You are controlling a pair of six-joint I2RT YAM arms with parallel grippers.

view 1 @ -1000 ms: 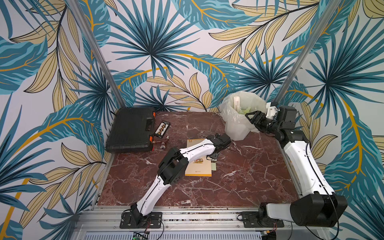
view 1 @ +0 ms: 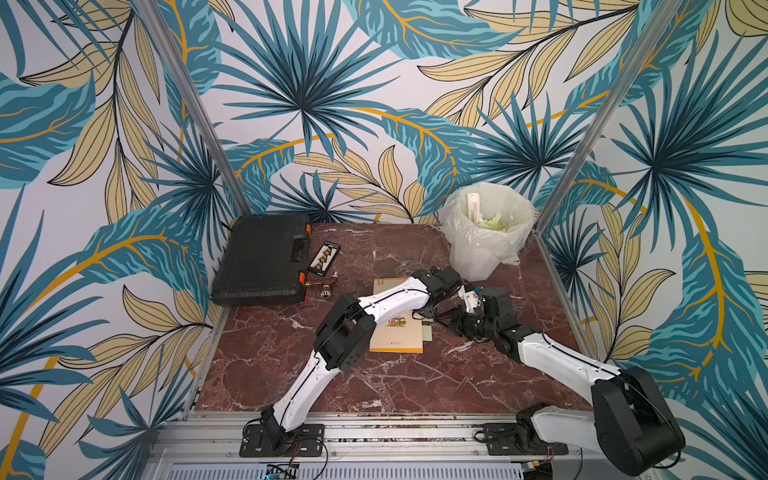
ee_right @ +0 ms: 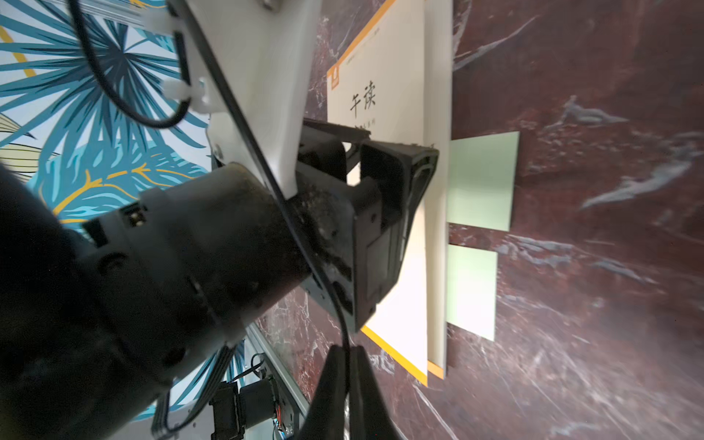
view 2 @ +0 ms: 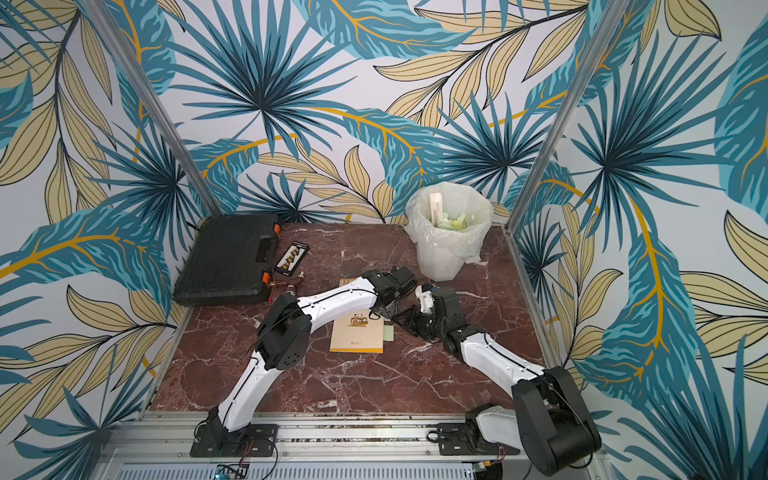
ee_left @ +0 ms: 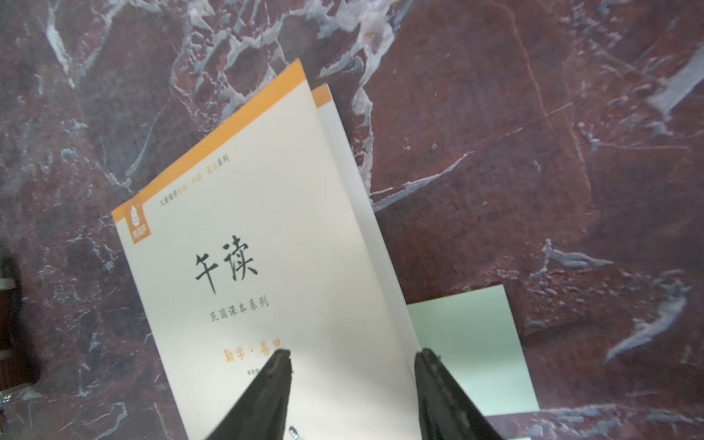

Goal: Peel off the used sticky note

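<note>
A cream booklet with an orange edge lies on the table, green sticky notes showing from its right side; the right wrist view shows two green tabs [ee_right: 480,176]. My left gripper is part open over the booklet's right edge, with no note visible raised between its fingers. My right gripper is shut, nothing seen between its fingers, just right of the booklet and the left gripper, whose body hides part of the booklet in the right wrist view.
A lined bin [view 1: 484,244] holding scraps stands at the back right. A black case [view 1: 256,260] lies at the left, beside a small black package [view 1: 324,257] and loose small items. The front of the marble table [view 1: 288,384] is mostly clear.
My right gripper has moved from over the bin down and leftward to beside the booklet and my left gripper. The left arm looks unchanged in the top left view.
</note>
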